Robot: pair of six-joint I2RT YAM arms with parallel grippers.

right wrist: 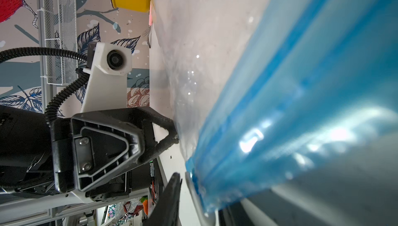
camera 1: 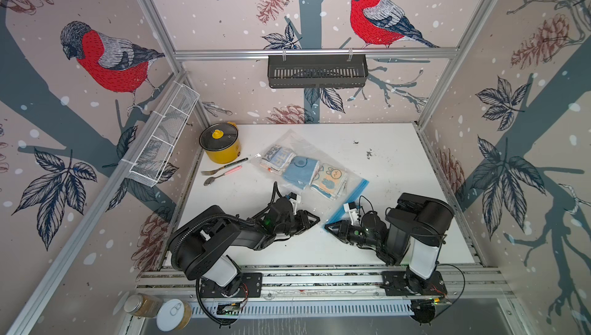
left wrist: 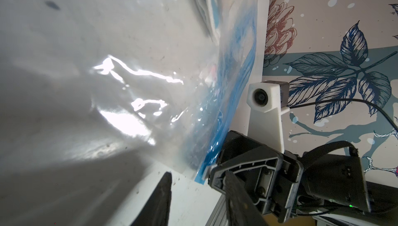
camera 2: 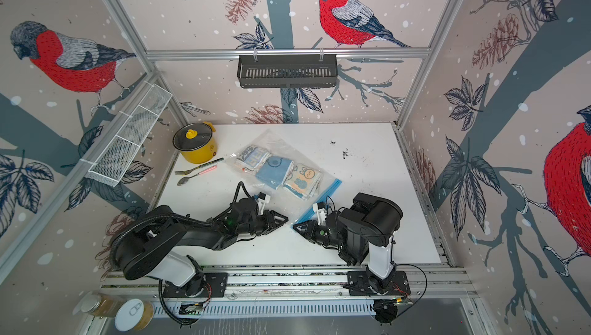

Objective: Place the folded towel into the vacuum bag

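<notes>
A clear vacuum bag with a blue zip edge lies diagonally on the white table, three folded cloths inside: light, blue and patterned. My left gripper is beside the bag's near part; in the left wrist view its fingers stand apart over bare table, nothing between them. My right gripper is at the near end of the blue zip edge; in the right wrist view that edge reaches down between the parted fingers, and whether they pinch it is unclear.
A yellow pot, a fork and a spoon lie at the back left. A white wire rack hangs on the left, a dark basket at the back. The table's right part is clear.
</notes>
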